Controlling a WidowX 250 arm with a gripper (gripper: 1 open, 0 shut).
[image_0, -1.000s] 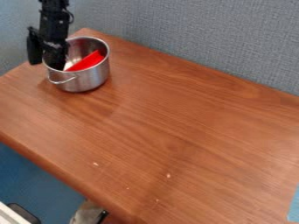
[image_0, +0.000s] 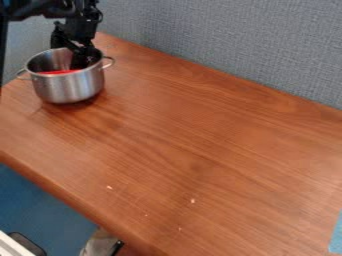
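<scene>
A steel pot (image_0: 64, 87) with two side handles stands at the left end of the wooden table. A red object (image_0: 56, 71) lies inside it, mostly hidden by the rim. My black gripper (image_0: 76, 60) is down at the pot's back right rim, partly inside the mouth; whether its fingers are open or shut on something cannot be made out.
The wooden table (image_0: 214, 150) is clear to the right and front of the pot. A grey padded wall (image_0: 241, 45) runs along the back. The table's left edge drops to a blue floor.
The pot has shifted left and slightly forward and turned, so its handles now point sideways. My gripper has moved right, from the pot's left side to its back right.
</scene>
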